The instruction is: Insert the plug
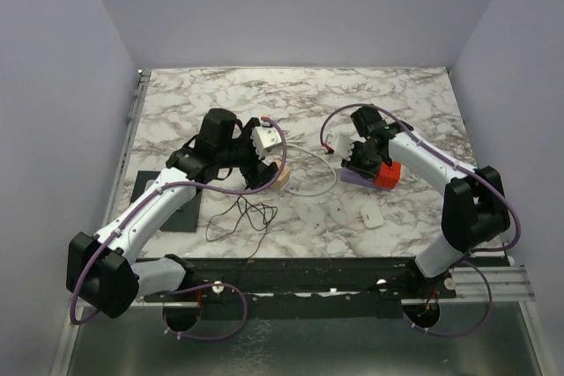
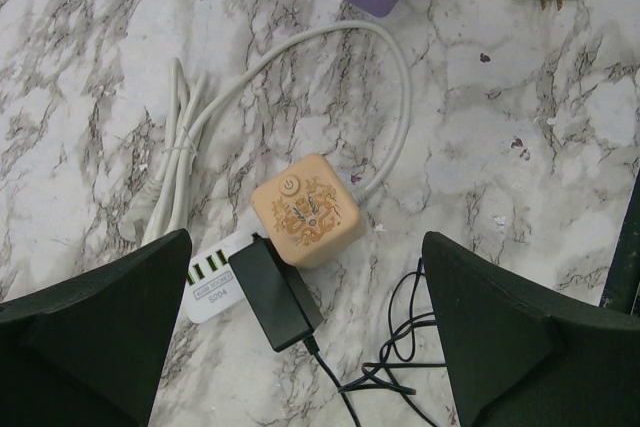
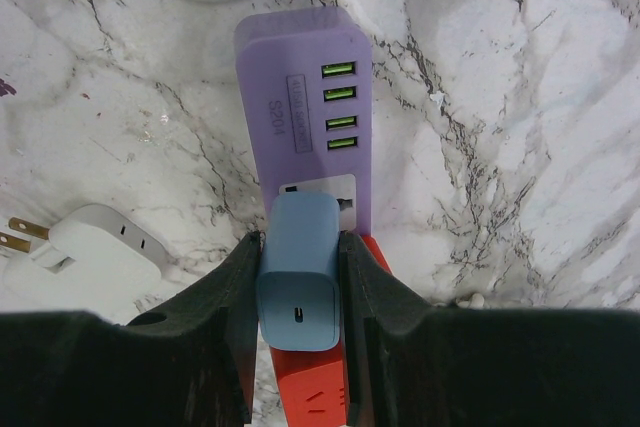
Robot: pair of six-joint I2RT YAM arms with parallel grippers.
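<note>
In the right wrist view, my right gripper is shut on a blue plug. The plug sits over the lower part of a purple power strip, right beside its USB ports; its pins are hidden, so I cannot tell whether they are in. Just behind it a red block shows at the strip's other end. My left gripper stands open above a white strip that carries a black adapter and a peach-coloured cube plug. Nothing is between its fingers.
A white two-pin plug lies loose near the purple strip. White cord curves between the strips, and thin black cable lies tangled in front of the white one. A black flat panel rests at the table's left.
</note>
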